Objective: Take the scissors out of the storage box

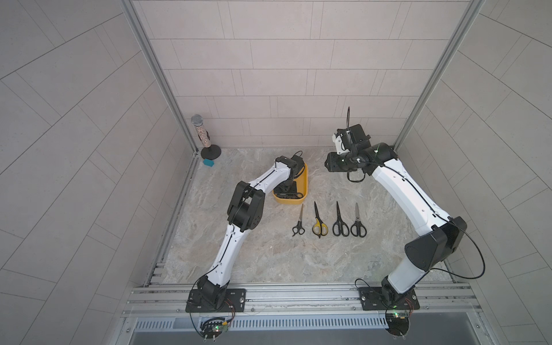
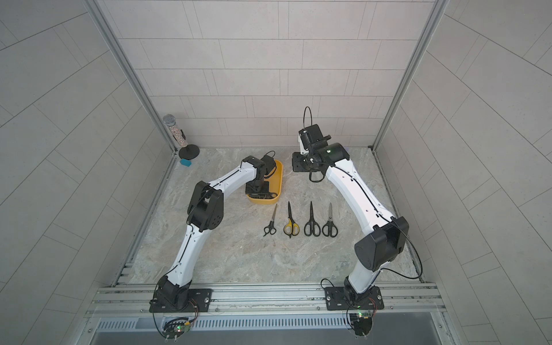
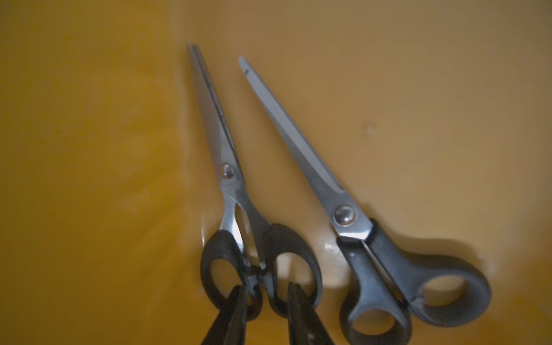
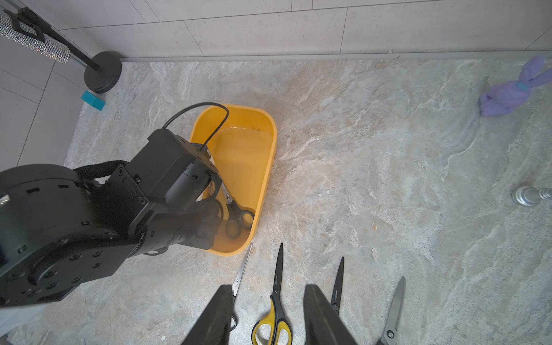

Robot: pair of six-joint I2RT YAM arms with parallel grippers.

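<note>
In the left wrist view two pairs of scissors with black handles lie on the floor of the yellow storage box. The slimmer scissors (image 3: 228, 184) are nearer the box wall; the larger scissors (image 3: 345, 230) lie to their right. My left gripper is inside the box, part open, its fingertips over the slimmer pair's handle loops; whether they touch is unclear. Nothing is gripped. Over the table to the right of the box, my right gripper is part open with nothing held.
A row of scissors lies in front of the box, including a yellow-handled pair (image 1: 319, 227). A dark-based stand (image 1: 210, 151) and a blue block (image 1: 208, 162) are at the back left. A purple rabbit (image 4: 509, 97) sits at the far right. The table just right of the box is bare.
</note>
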